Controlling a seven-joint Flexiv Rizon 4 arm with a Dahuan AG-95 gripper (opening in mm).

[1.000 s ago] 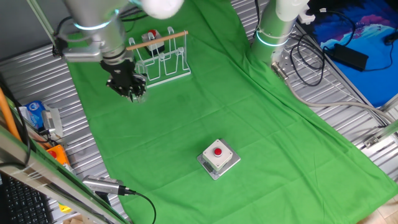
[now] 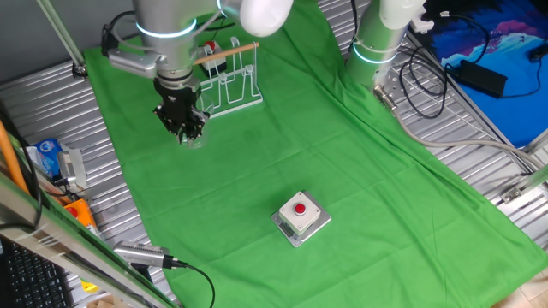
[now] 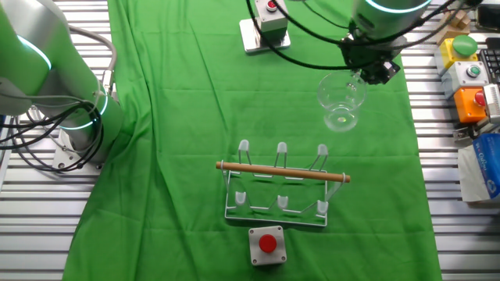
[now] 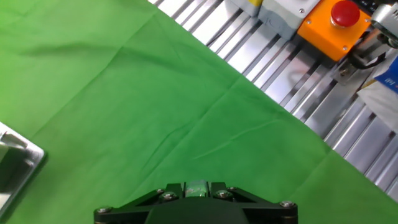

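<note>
A clear glass mug [image 3: 341, 100] shows in exterior view 2, its handle side against the dark fingertips of my gripper [image 3: 364, 74]. In the wrist view the fingers stand close together at the bottom edge, with a small glassy piece of the mug [image 4: 196, 188] between them. From exterior view 1, my gripper [image 2: 190, 133] points down over the cloth, left of the white wire rack [image 2: 233, 104] and a little towards the camera; the mug is only faintly visible there. The rack [image 3: 276, 221] has a wooden bar on top and bears no cups.
A red-button box [image 2: 299, 212] on a metal plate sits mid-cloth. Another red-button box [image 3: 267, 245] stands right by the rack. Several button boxes [image 3: 462, 74] line the table's side. Open green cloth [image 2: 377, 214] lies beyond the plate; the base of my own arm [image 2: 377, 43] stands at the back.
The arm and gripper have shifted to the right and slightly towards the camera in exterior view 1, the faint glass moving along. The rack and the button boxes have stayed put.
</note>
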